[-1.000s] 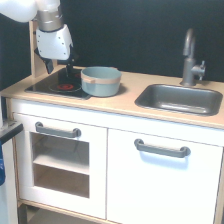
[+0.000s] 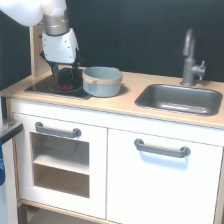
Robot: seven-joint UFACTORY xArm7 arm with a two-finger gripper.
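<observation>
A grey-blue pot (image 2: 103, 85) stands upright on the wooden counter, at the right edge of the black stovetop (image 2: 45, 88). My white arm reaches down from the upper left. Its dark gripper (image 2: 68, 74) is low over the stovetop, just left of the pot and close to the handle on that side. Against the dark backdrop its fingers are too small and dim to show whether they are apart or together, or whether they touch the handle.
To the right, a metal sink (image 2: 180, 98) is set into the counter, with a faucet (image 2: 191, 62) behind it. Bare counter (image 2: 130, 90) lies between pot and sink. White cabinet doors with grey handles (image 2: 162, 149) form the front below.
The arm has come slightly lower and to the right, bringing the gripper nearer the pot's left side. Any shift of the pot is very small.
</observation>
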